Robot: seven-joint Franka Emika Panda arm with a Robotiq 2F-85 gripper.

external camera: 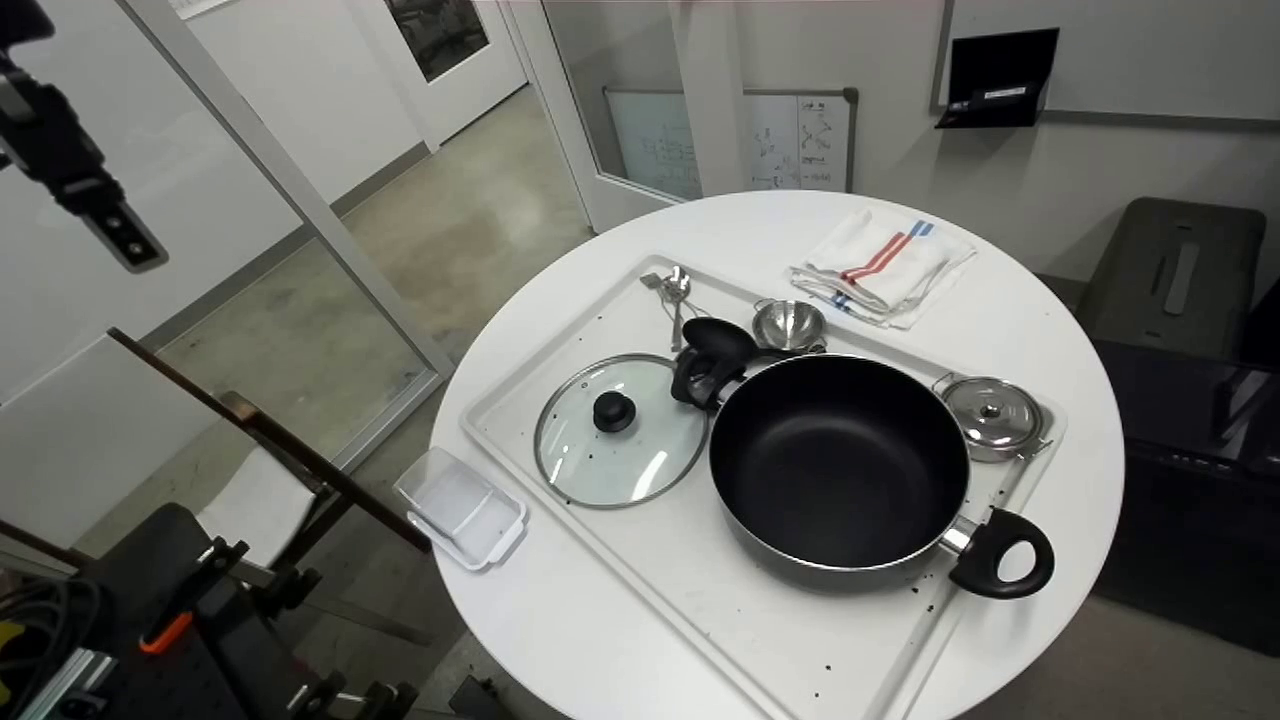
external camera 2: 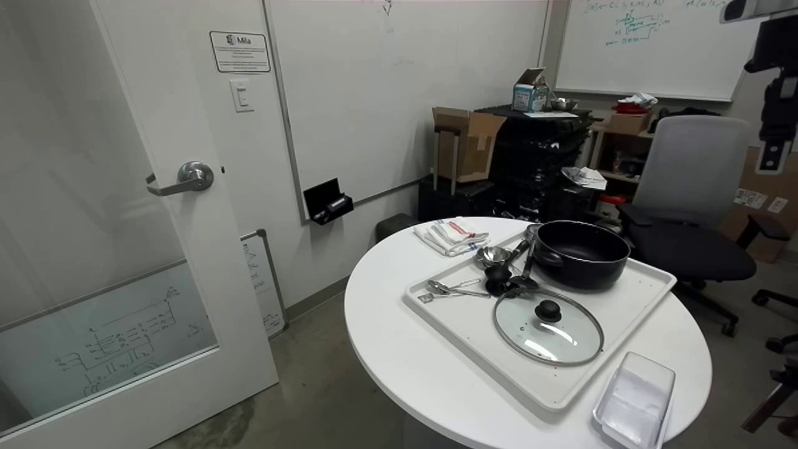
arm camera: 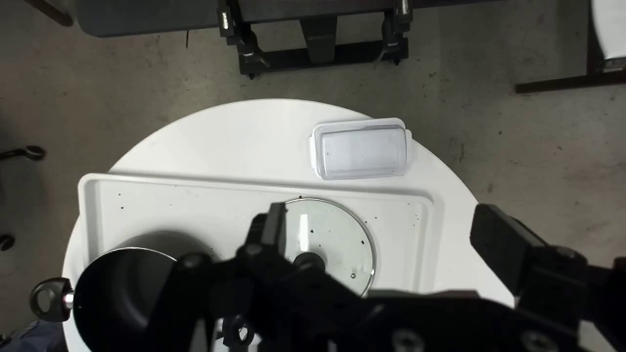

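High above the round white table [external camera: 576, 654], my gripper stands open in the wrist view, its two dark fingers wide apart and nothing between them. Part of it also hangs at the upper left in exterior view 1. A black pot [external camera: 840, 468] with two handles rests on the white tray [external camera: 720, 612] and looks empty. Beside it, a glass lid [external camera: 654, 446] with a black knob lies flat on the tray. A clear plastic container [external camera 2: 636, 396] sits on the table outside the tray. In the wrist view my gripper's body hides part of the pot and lid.
A small metal strainer or bowl [external camera: 788, 324], a spoon [external camera: 677, 288], black utensils [external camera: 720, 340] and a small lidded steel pot [external camera: 991, 414] crowd the tray. A folded towel [external camera: 885, 264] lies at the table's back. The tray's near part is bare.
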